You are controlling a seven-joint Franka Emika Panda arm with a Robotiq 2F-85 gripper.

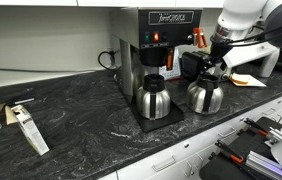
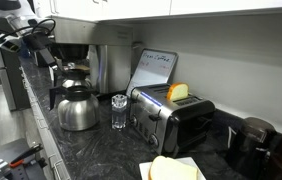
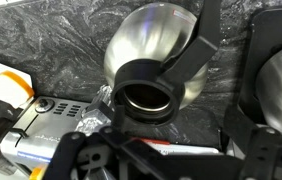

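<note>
A steel coffee pot with a black lid and handle [image 1: 205, 97] stands on the dark counter, to the right of the coffee maker. My gripper [image 1: 219, 70] is open just above this pot, nothing held. From the wrist, the same pot [image 3: 146, 45] lies beneath the gripper, its black ring-shaped top and handle [image 3: 196, 55] in the middle of the view. Whether a finger touches the handle, I cannot tell. A second steel pot [image 1: 154, 98] sits on the base of the coffee maker [image 1: 166, 55].
Behind the near pot are a toaster [image 2: 184, 120] with bread in it, a glass shaker [image 2: 119, 110] and bread slices [image 2: 171, 170] on paper. A carton [image 1: 30, 130] lies at the counter's left. Between carton and coffee maker, the counter [image 1: 86, 115] is clear.
</note>
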